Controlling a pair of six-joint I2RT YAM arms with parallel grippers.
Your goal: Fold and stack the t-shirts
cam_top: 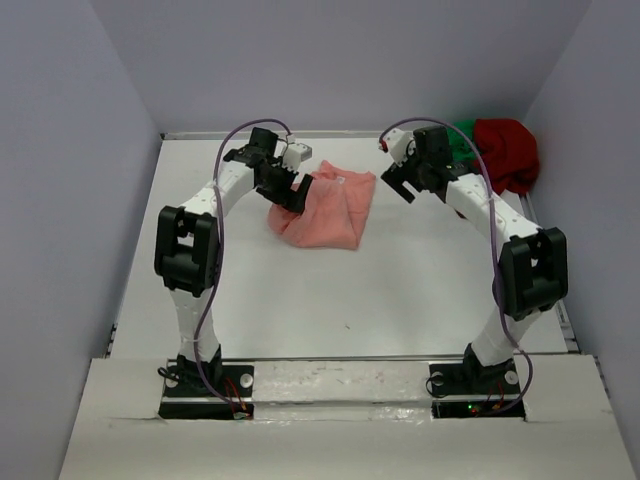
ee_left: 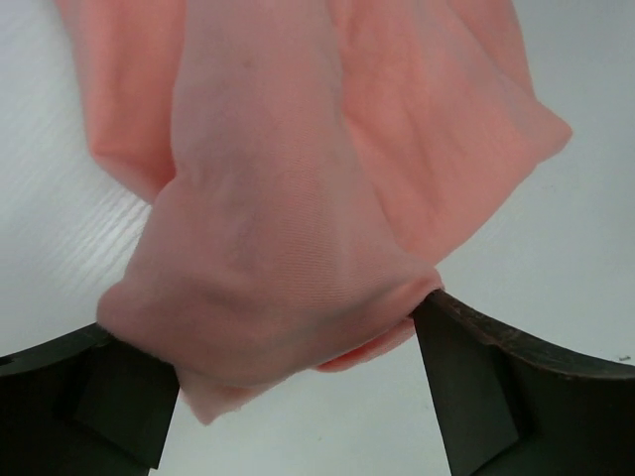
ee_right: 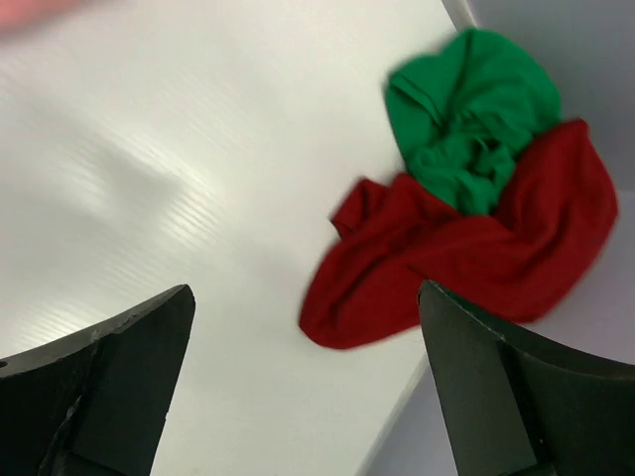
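Observation:
A pink t-shirt (cam_top: 328, 212) lies crumpled and partly spread on the white table, left of centre at the back. Over its left part my left gripper (cam_top: 298, 194) stands open. In the left wrist view a bunched end of the pink cloth (ee_left: 268, 268) lies between the widely parted fingers, not clamped. My right gripper (cam_top: 398, 184) hangs open right of the pink shirt, with nothing between its fingers. A red shirt (ee_right: 397, 258) and a green shirt (ee_right: 476, 114) lie heaped together in the right wrist view.
The red cloth (cam_top: 506, 150) and green cloth (cam_top: 461, 143) fill the back right corner by the wall. Bare table (cam_top: 340, 300) stretches across the front and middle.

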